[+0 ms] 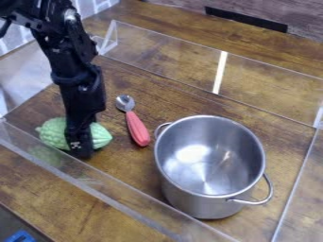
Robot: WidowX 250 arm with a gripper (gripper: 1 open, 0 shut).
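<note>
The black gripper (78, 142) reaches down from the upper left onto a pale green, ridged cabbage-like object (57, 132) on the wooden table at the left. Its fingers are over and against the green object; whether they are closed on it is hidden. A spoon with a red handle (138, 129) lies just to the right. A large steel pot (209, 165) with side handles stands at the lower right, empty.
Clear low walls (222, 74) surround the work area on the wooden table (177, 85). The back and middle of the table are free.
</note>
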